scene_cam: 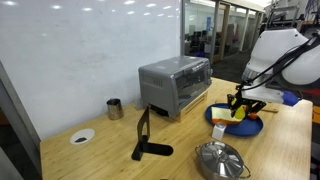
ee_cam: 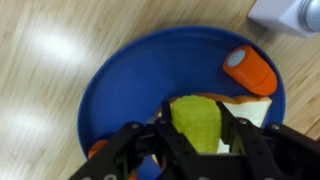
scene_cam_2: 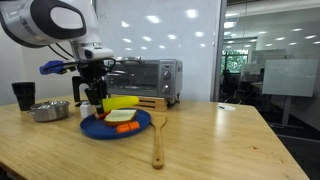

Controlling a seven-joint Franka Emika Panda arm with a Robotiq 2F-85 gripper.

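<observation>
My gripper is shut on a yellow item (ee_cam: 197, 122), perhaps a bottle or toy food, held over the blue plate (ee_cam: 103, 97). In exterior view 2 the yellow item (scene_cam_2: 122, 102) lies nearly level above the bread slice (scene_cam_2: 120, 115). The bread shows partly behind it in the wrist view, so whether they touch is hard to tell. An orange piece (ee_cam: 250, 70) lies near the plate's edge in the wrist view. Another orange piece (scene_cam_2: 128, 127) is at the plate's front in exterior view 2.
A wooden spoon (scene_cam_2: 158, 140) lies beside the plate. The toaster oven (scene_cam: 175, 83) stands behind. Close to the plate are a steel pot (scene_cam: 220, 160) and a small white container (scene_cam: 219, 129). A black stand (scene_cam: 147, 135) and a metal cup (scene_cam: 115, 108) sit farther left.
</observation>
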